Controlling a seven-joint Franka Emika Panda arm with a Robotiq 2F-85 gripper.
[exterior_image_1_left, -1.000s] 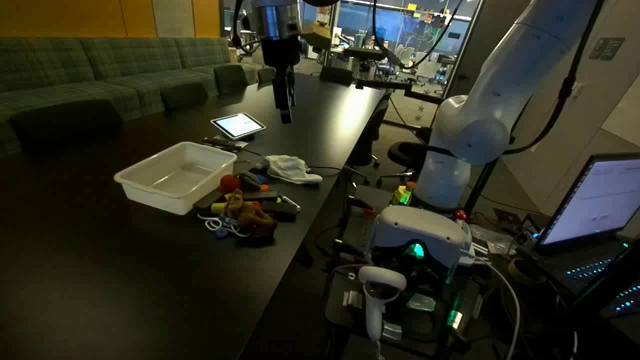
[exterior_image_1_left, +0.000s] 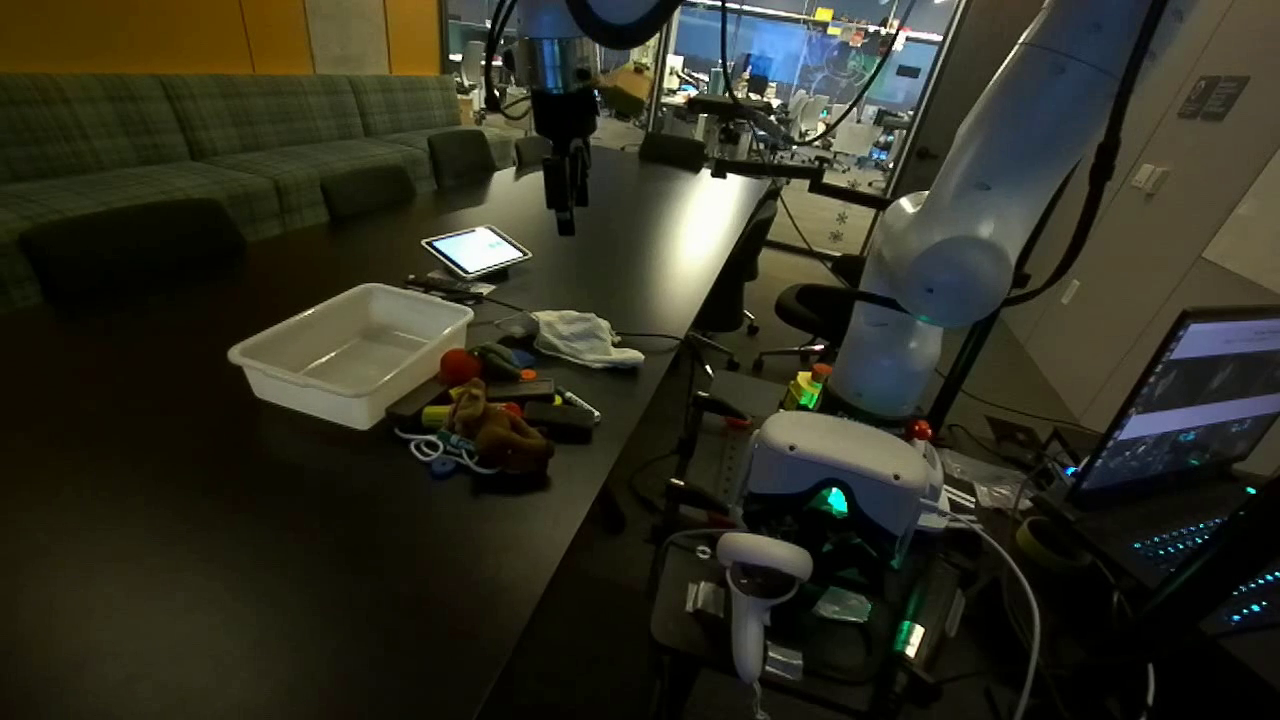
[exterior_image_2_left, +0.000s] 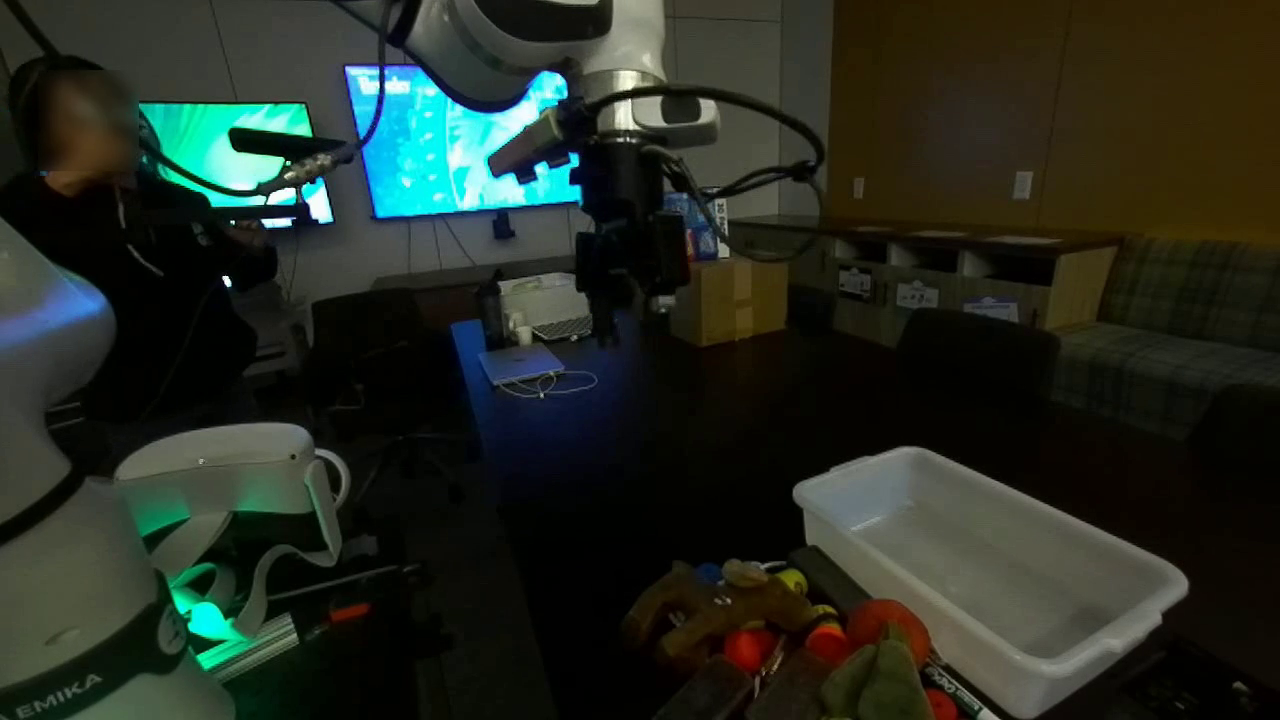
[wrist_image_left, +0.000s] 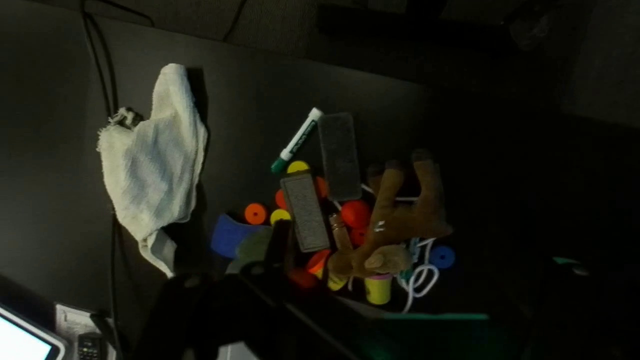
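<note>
My gripper (exterior_image_1_left: 566, 222) hangs high above the dark table, clear of everything on it; exterior view 2 shows the gripper (exterior_image_2_left: 630, 318) pointing down. Its fingers are open, with nothing held. A heap of small things lies beside an empty white bin (exterior_image_1_left: 300, 374). In the wrist view it includes a brown plush animal (wrist_image_left: 399, 225), two dark erasers, a green-capped marker (wrist_image_left: 297, 141), a blue cloth piece (wrist_image_left: 232, 236), a white cord (wrist_image_left: 423, 279) and several red, orange and yellow pieces. A white cloth (wrist_image_left: 159, 165) lies apart. Dark fingers hide part of the heap.
A lit tablet (exterior_image_1_left: 477, 250) lies on the table beyond the bin, and a black cable (wrist_image_left: 111, 258) runs past the cloth. The table's near-left area is bare. A cardboard box (exterior_image_2_left: 734, 300) stands farther along the table.
My gripper has lowered slightly, and its wrist has turned a little. The heap, bin and cloth lie where they were.
</note>
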